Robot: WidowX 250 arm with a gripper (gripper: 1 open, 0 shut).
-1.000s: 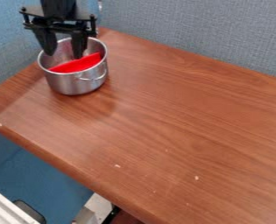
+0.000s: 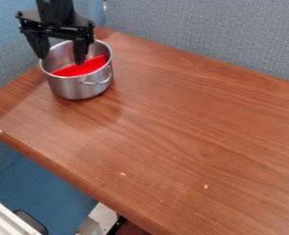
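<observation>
A steel pot (image 2: 79,85) stands near the left edge of the wooden table, toward the back. A red object (image 2: 83,66) lies inside it. My black gripper (image 2: 61,53) is open over the pot, one finger at the left rim and the other over the inside, above the red object.
The wooden table (image 2: 195,128) is clear to the right and front. Padded grey-blue panels (image 2: 208,23) border the back and left. White and dark items sit below the table at the lower left.
My gripper has shifted slightly to the left and down over the pot since a second ago. The pot and red object look unmoved.
</observation>
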